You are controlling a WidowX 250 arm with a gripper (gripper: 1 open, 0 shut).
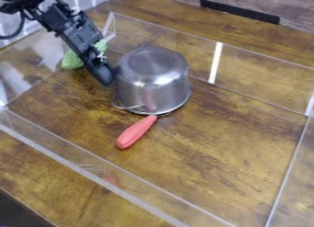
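A steel pot (pixel 154 76) sits upside down near the middle, its rounded shiny body toward the upper centre. My gripper (pixel 106 76) comes in from the upper left, angled down, its tip beside the pot's left side; it looks shut, with nothing visible between its fingers, though the tip is partly dark. A red-handled utensil (pixel 136 131) lies in front of the pot, its thin metal part reaching back along the pot's lower left. A green object (pixel 73 57) lies behind the gripper, partly hidden by it.
The wooden table (pixel 227 148) is clear to the right and front. Clear strips, like edges of a transparent barrier or tape, cross it around the work area. A white strip (pixel 215 63) lies right of the pot.
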